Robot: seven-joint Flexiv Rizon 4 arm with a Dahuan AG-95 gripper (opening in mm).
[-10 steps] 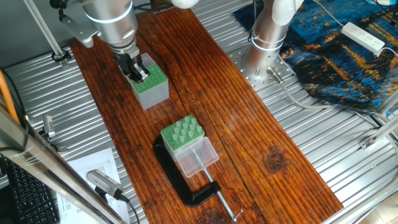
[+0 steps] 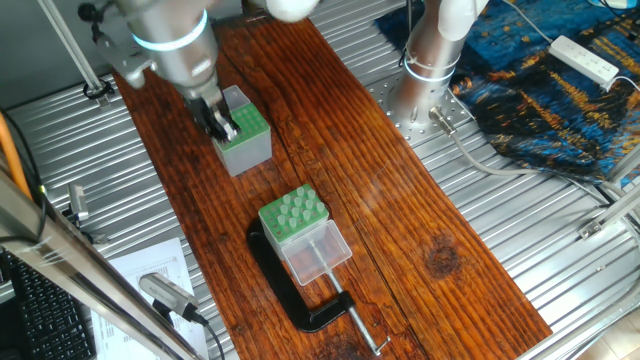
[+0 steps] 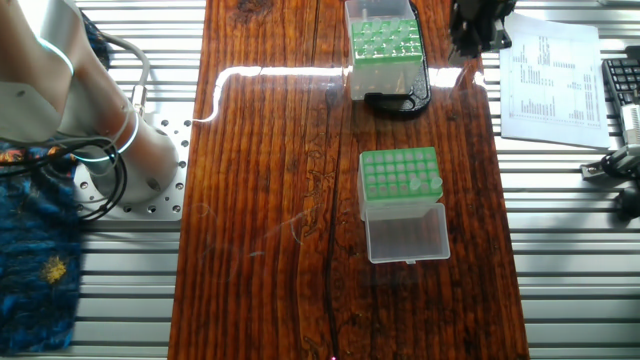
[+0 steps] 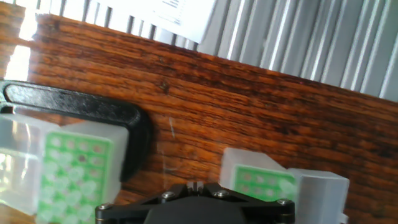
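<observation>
One tip box with a green grid top (image 2: 243, 128) stands on the wooden table; in exterior view 2 its grid (image 3: 400, 172) carries two pale tips at one edge, the other holes looking empty. A second box (image 2: 294, 212) has several pale tips standing in its green top (image 3: 386, 40). My gripper (image 2: 230, 131) hangs in front of the first box in exterior view 1, partly covering it. From the wrist, the gripper looks shut, its fingers close together with nothing visible between them, and the first box's green grid (image 4: 264, 183) is partly hidden behind it.
A black clamp (image 2: 290, 290) lies along the second box. Clear hinged lids (image 2: 318, 252) stand open beside both boxes. My arm's base (image 2: 415, 100) is at the far table edge. The table's middle is free.
In exterior view 1 my arm is slightly lower in the picture than about a second ago, and the gripper tips sit a little lower in it too. Both boxes and the clamp have stayed put.
</observation>
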